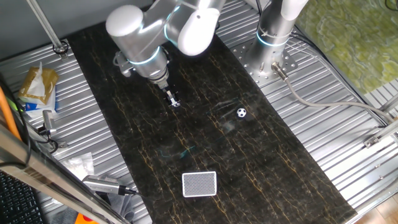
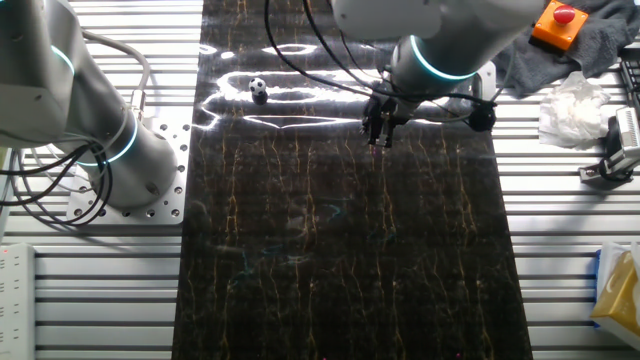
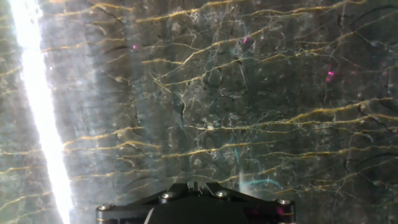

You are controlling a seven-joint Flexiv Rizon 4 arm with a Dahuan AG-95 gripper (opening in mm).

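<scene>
A small black-and-white soccer ball (image 1: pixel 241 112) rests on the dark marble-patterned mat, right of my gripper (image 1: pixel 173 101) in exterior view 1. A white-rimmed mesh rectangle (image 1: pixel 199 184) lies further toward the bottom of that view, apart from the ball. In exterior view 2 the ball (image 2: pixel 258 86) appears left of my gripper (image 2: pixel 380 138), across bare mat. The wrist view has the gripper at its bottom edge, over mat only. No object shows at the fingertips. How far apart the fingers stand is unclear from these angles.
The dark mat (image 1: pixel 267 162) has wide clear stretches. Beyond its left edge are a tissue pack (image 1: pixel 38 86) and a grey device (image 1: pixel 102 185). The silver robot base (image 1: pixel 267 59) stands beyond the right edge. Loose cables (image 2: pixel 330 78) hang along the arm.
</scene>
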